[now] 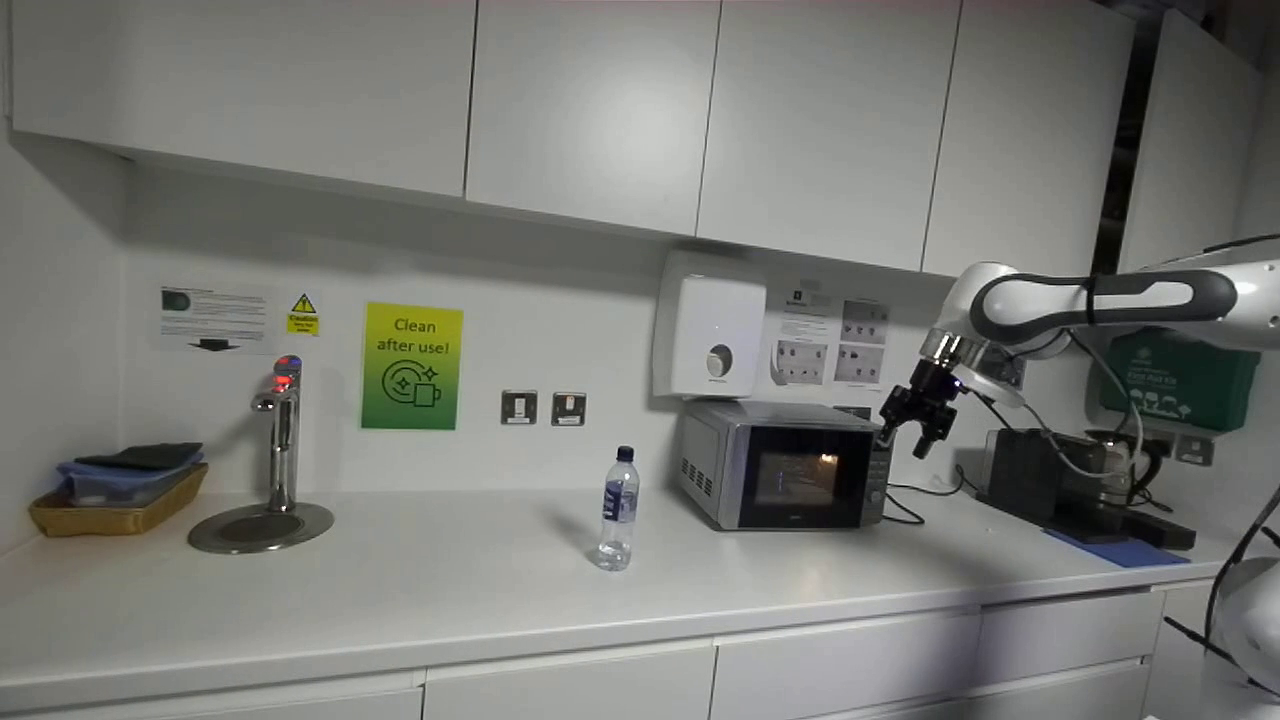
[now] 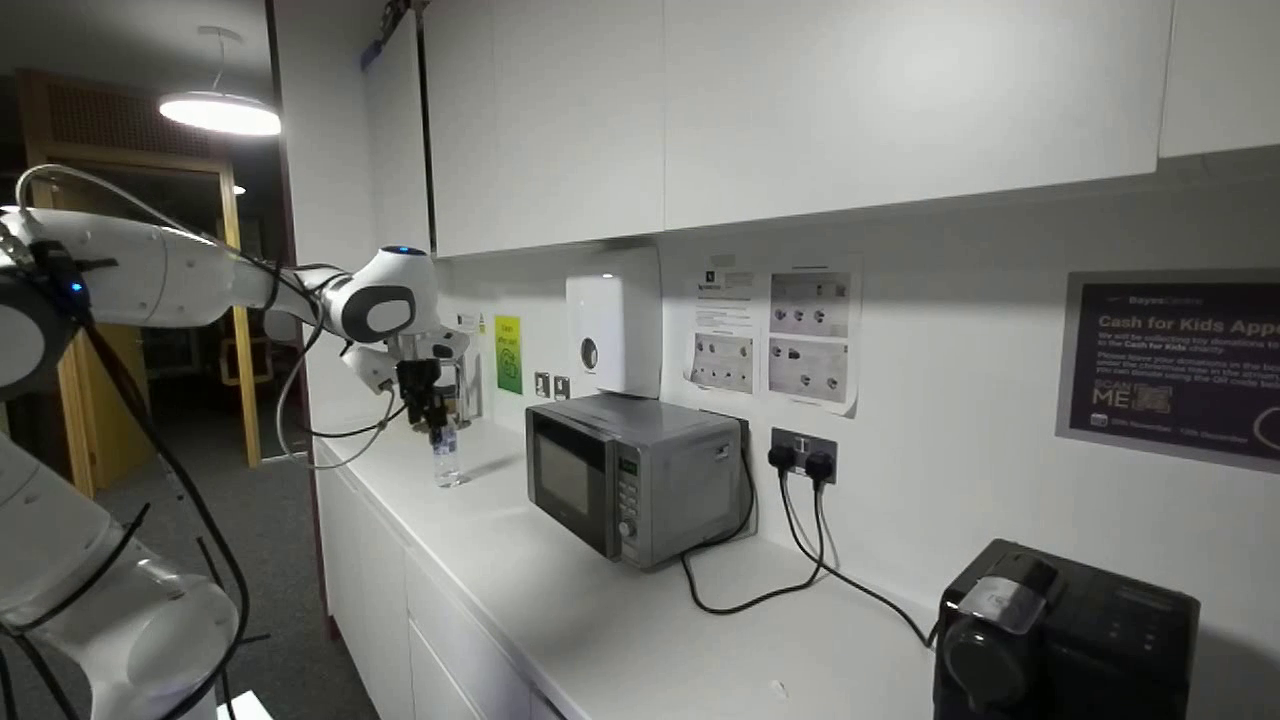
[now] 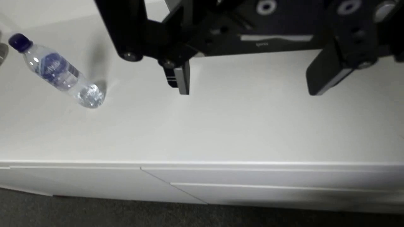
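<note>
A clear plastic water bottle (image 1: 617,510) with a dark cap and blue label stands upright on the white counter, left of the microwave. My gripper (image 1: 908,439) hangs in the air well to the bottle's right, its fingers tilted downward. In the wrist view the gripper is open, with only bare counter showing beyond its wide gap. The same bottle (image 3: 58,71) appears at that view's left, clear of the fingers. From the second exterior side, the gripper (image 2: 437,434) overlaps part of the bottle (image 2: 446,462), which is farther back.
A silver microwave (image 1: 780,466) with its door closed stands against the wall. A tap (image 1: 282,438) and a wicker basket (image 1: 118,510) are at the far left. A black coffee machine (image 2: 1068,636) and cables occupy the other end. Cupboards (image 1: 828,114) hang above; the front counter is free.
</note>
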